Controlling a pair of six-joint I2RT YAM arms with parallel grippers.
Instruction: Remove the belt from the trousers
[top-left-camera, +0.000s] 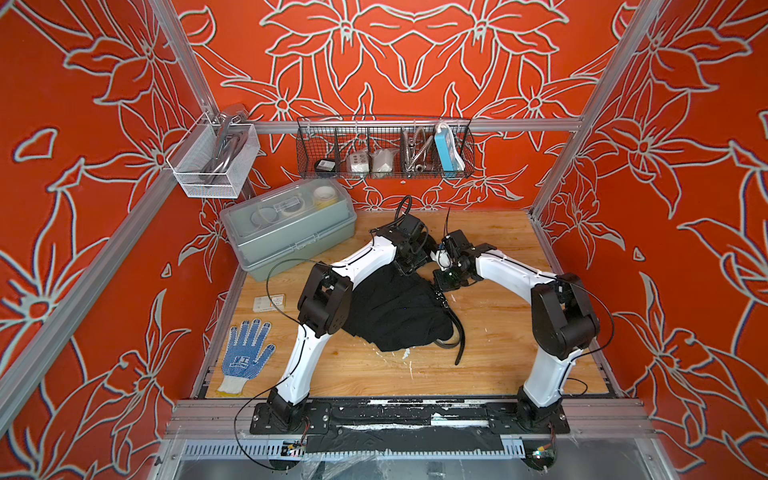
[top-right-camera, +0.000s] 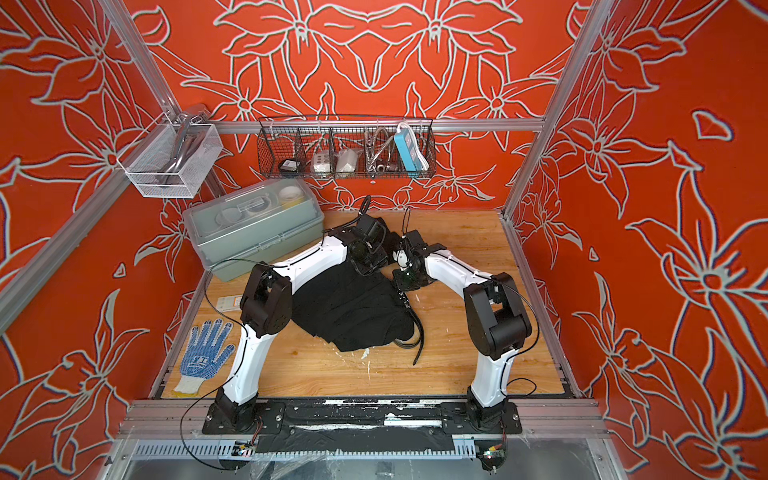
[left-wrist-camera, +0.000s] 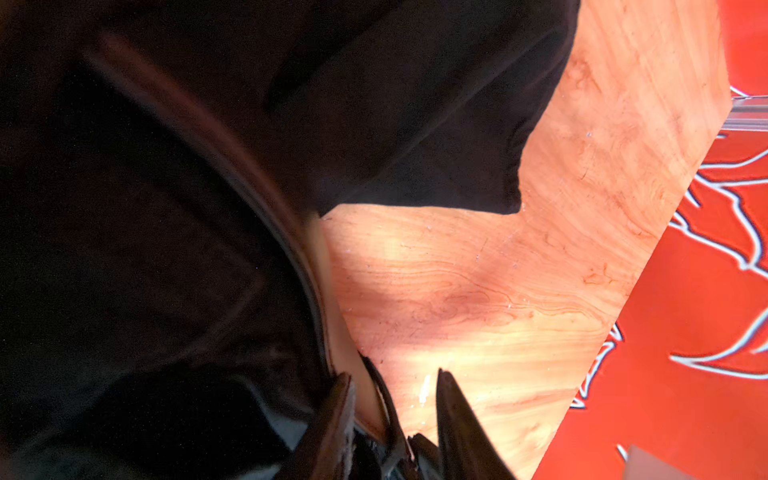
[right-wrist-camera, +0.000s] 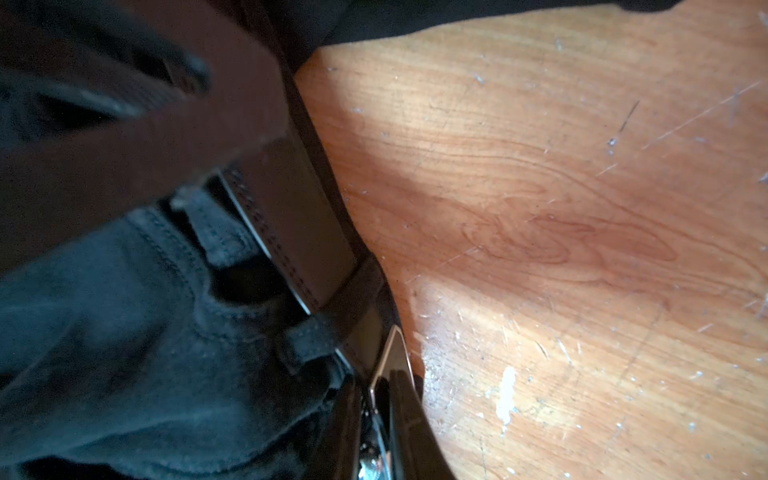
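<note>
Black trousers (top-left-camera: 392, 316) lie bunched on the table with a dark leather belt (right-wrist-camera: 296, 208) along their waistband, passing under a belt loop (right-wrist-camera: 344, 308); its tail curves toward the front in both top views. My left gripper is over the waistband, part open, with the belt behind its fingertips; whether it touches the belt I cannot tell. My right gripper is at the waistband beside a shiny metal piece, probably of the buckle; whether its fingers grip it is unclear.
A grey toolbox (top-left-camera: 284, 228) stands at the back left, a glove (top-left-camera: 245, 356) at the front left. A wire basket (top-left-camera: 384, 152) hangs on the back wall. The table (top-left-camera: 496, 344) is bare at the front right.
</note>
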